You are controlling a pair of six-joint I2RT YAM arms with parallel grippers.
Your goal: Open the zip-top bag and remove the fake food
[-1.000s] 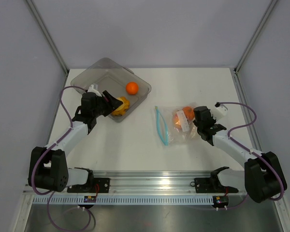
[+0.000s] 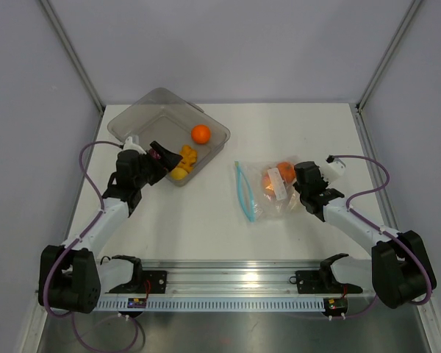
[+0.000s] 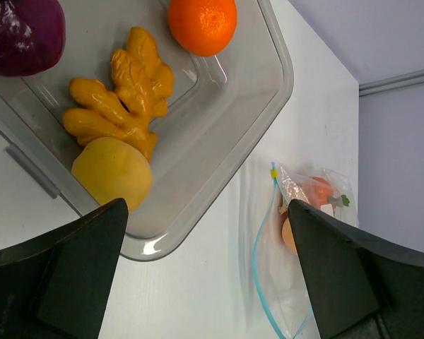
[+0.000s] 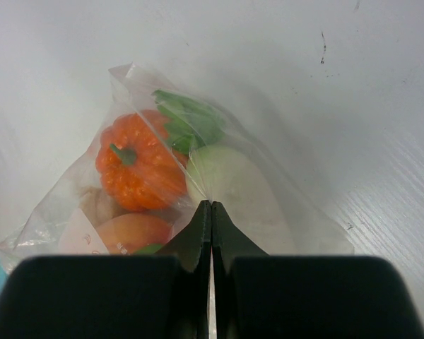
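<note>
The clear zip top bag [image 2: 261,198] lies right of centre with its blue zip strip on the left, holding an orange pepper [image 4: 141,169], a pale green item [image 4: 233,191] and other fake food. My right gripper is shut at the bag's far end, pinching at most thin plastic; whether it grips that is unclear. My left gripper stands open over the near right corner of the grey bin [image 2: 151,110], which holds an orange [image 3: 203,21], yellow ginger [image 3: 134,85], a round yellow item [image 3: 112,173] and a purple item [image 3: 25,39].
Bare white table surrounds the bag, with free room between bin and bag and at the back right. A metal rail [image 2: 220,268] runs along the front edge.
My left gripper has pulled back a little to the left, and the yellow item once under its fingers now lies clear in the bin. The right arm and bag are unchanged.
</note>
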